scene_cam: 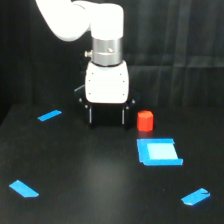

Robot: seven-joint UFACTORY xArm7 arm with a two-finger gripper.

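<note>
A small red block (145, 121) stands on the dark table, right of centre. Just to its left, at about the same height in the picture, is my gripper (107, 118). Its dark fingers point down and stand apart, with no object visible between them. Nearer the camera, below the block in the picture, lies a blue-edged square (145, 157) with a pale middle. A gap separates the block from the square.
Blue tape strips lie at the back left (49, 115), front left (23, 189) and front right (195, 197). A dark curtain (170, 60) hangs behind. The front and middle of the table are clear.
</note>
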